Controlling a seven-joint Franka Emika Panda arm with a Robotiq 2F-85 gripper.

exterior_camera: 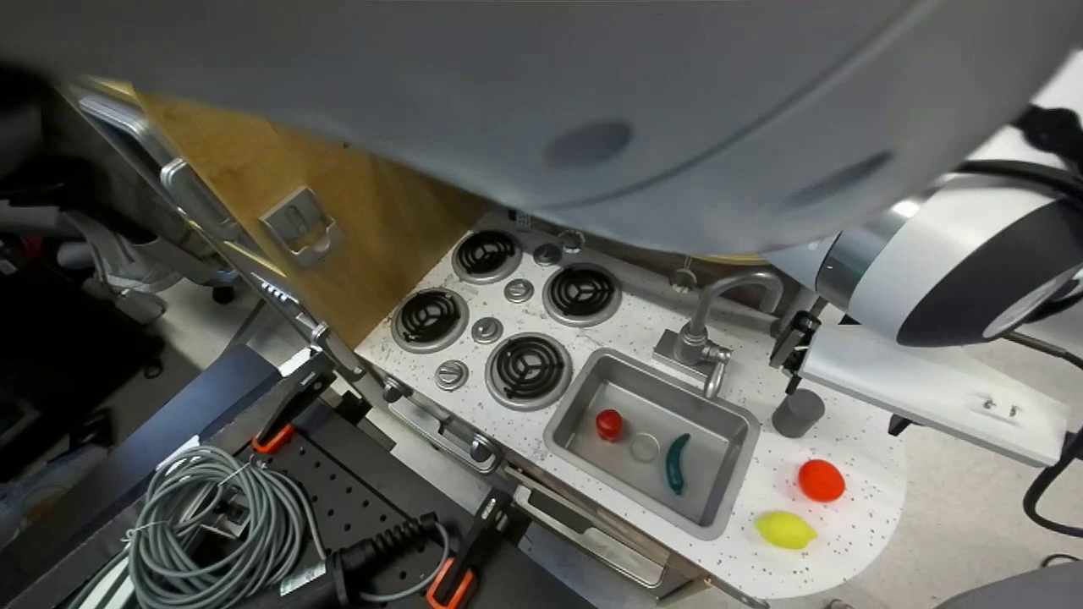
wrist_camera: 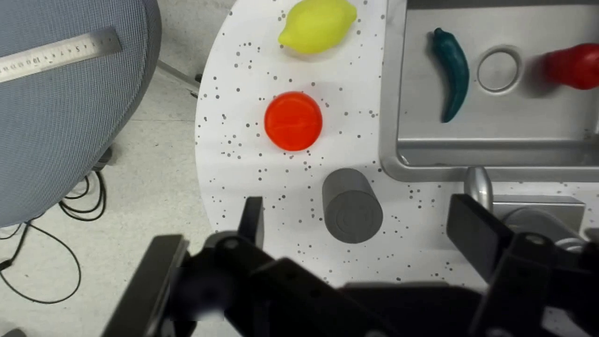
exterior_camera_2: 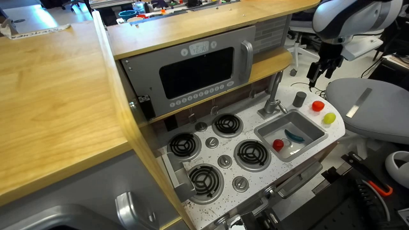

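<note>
My gripper is open above the counter's rounded end, its two fingers wide apart. In the wrist view, a dark grey cylinder (wrist_camera: 354, 214) stands on the counter between and below the fingers, with nothing held. Exterior view 2 has the gripper (exterior_camera_2: 321, 80) hanging over the counter's rounded end, well above the grey cylinder (exterior_camera_2: 299, 99). Near the cylinder lie a round red-orange object (wrist_camera: 293, 121) and a yellow lemon (wrist_camera: 318, 25). The metal sink (wrist_camera: 393, 112) contains a teal pepper-shaped object (wrist_camera: 452, 73) and a red object (wrist_camera: 575, 66).
Beside the sink rises the faucet (exterior_camera: 700, 330), its handle close to one finger in the wrist view. Several stove burners (exterior_camera_2: 253, 155) lie left of the sink. A microwave (exterior_camera_2: 195, 72) overhangs the counter's back. A grey chair (exterior_camera_2: 368, 103) stands past the rounded end.
</note>
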